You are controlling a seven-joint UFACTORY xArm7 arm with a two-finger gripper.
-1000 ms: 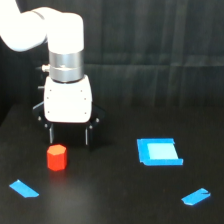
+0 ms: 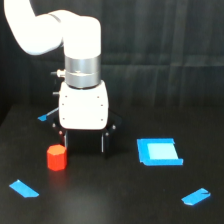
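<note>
A small red block [image 2: 57, 157] stands on the black table at the left. Above the table and to the right of the block is my white gripper [image 2: 85, 145], its two dark fingers pointing down and spread apart. The gripper is open, with nothing visible between the fingers. The left finger [image 2: 66, 139] is close to the block's upper right in the picture; whether they touch I cannot tell. On the right lies a pale square patch framed with blue tape [image 2: 143, 153], with nothing standing on it.
Blue tape strips lie at the front left [image 2: 24, 188] and front right [image 2: 196, 197]. Another bit of blue tape [image 2: 43, 118] shows behind, left of the gripper. A dark curtain [image 2: 165, 60] hangs at the back. The table between block and patch is clear.
My gripper has moved to the right and a little lower in the picture, staying open. The red block and the taped patch have not moved.
</note>
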